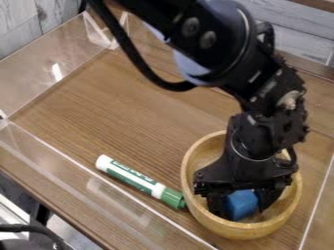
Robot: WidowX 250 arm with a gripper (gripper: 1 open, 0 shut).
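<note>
A wooden bowl [204, 214] sits at the lower right of the table, and my black gripper [241, 186] reaches down inside it. A blue block [241, 205] lies in the bowl between or just under the fingers; whether they touch it or close on it is unclear. A white and green marker [137, 180] lies on the table just left of the bowl.
The wooden table [111, 107] is clear across its middle and upper left. Transparent walls edge it at the left and front. A black cable shows at the bottom-left corner.
</note>
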